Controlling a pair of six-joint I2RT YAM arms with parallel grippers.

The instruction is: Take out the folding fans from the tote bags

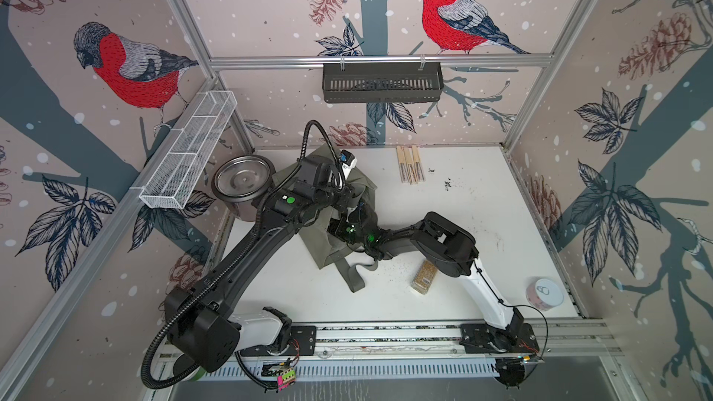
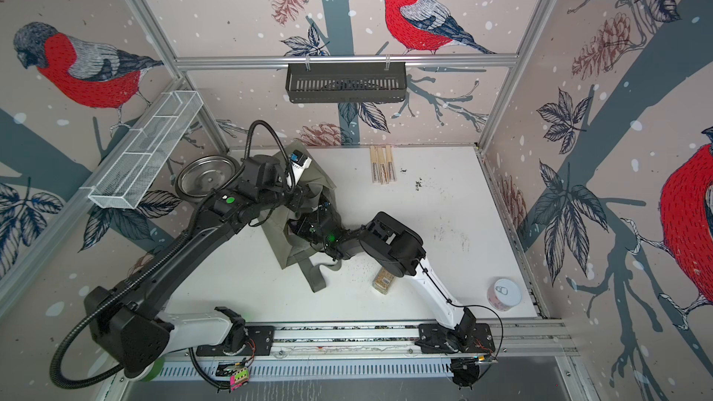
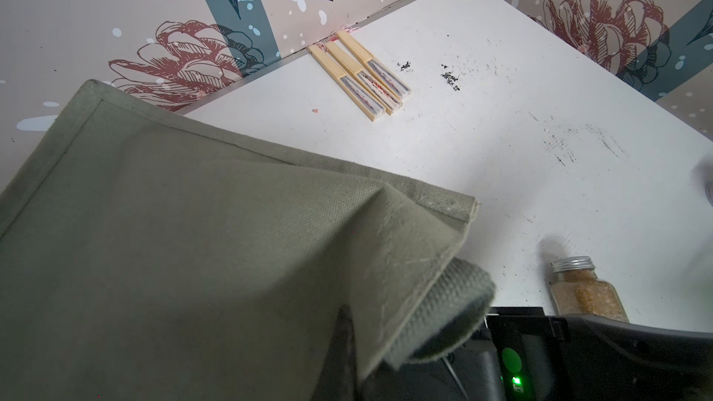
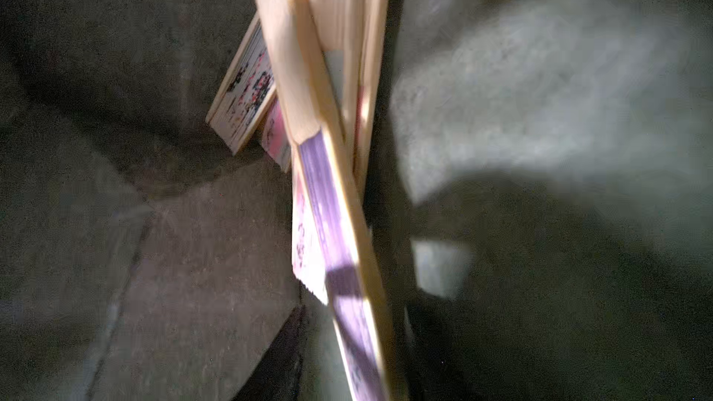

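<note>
The olive tote bag (image 1: 319, 248) lies on the left half of the table. My left gripper (image 1: 343, 194) is shut at its upper edge, with canvas rising beside its fingers in the left wrist view. My right gripper (image 1: 335, 224) reaches low into the bag's opening. In the right wrist view several folding fans (image 4: 312, 81) lie crossed inside the bag, one with a purple side nearest; the fingers' state is unclear there. Three more fans (image 1: 408, 163) lie side by side at the back of the table.
A seasoning jar (image 1: 423, 276) lies near the front middle, under the right arm. A can (image 1: 544, 293) stands at the front right, a steel pot (image 1: 241, 178) at the back left. The right half of the table is mostly clear.
</note>
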